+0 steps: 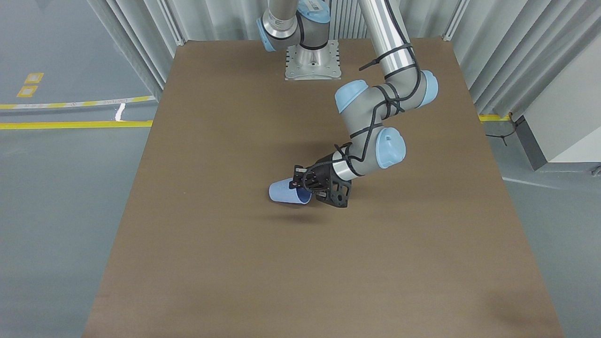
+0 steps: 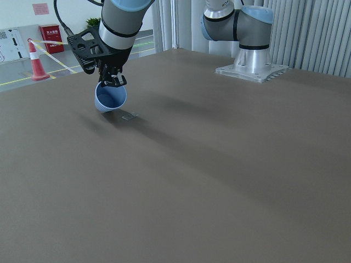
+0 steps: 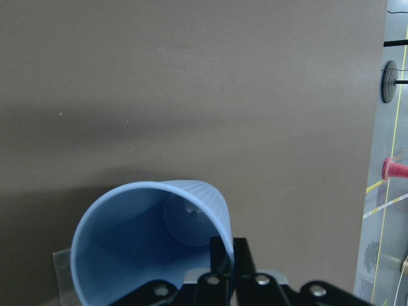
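A light blue plastic cup (image 1: 281, 190) is held tilted just above the brown table, its mouth toward my gripper (image 1: 301, 186). In the left view the cup (image 2: 104, 101) hangs at or rests on the table just under the dark gripper (image 2: 112, 81). In the wrist view my gripper is closed at the rim of the cup (image 3: 127, 242), with one finger inside the mouth and the other outside, pinching the wall. A small clear patch (image 2: 130, 116) shows on the table beside the cup.
The base of my own arm (image 1: 312, 65) stands at the table's back edge. The rest of the tabletop (image 1: 304, 270) is clear. A traffic cone (image 2: 38, 68) and a red box stand on the floor beyond the table.
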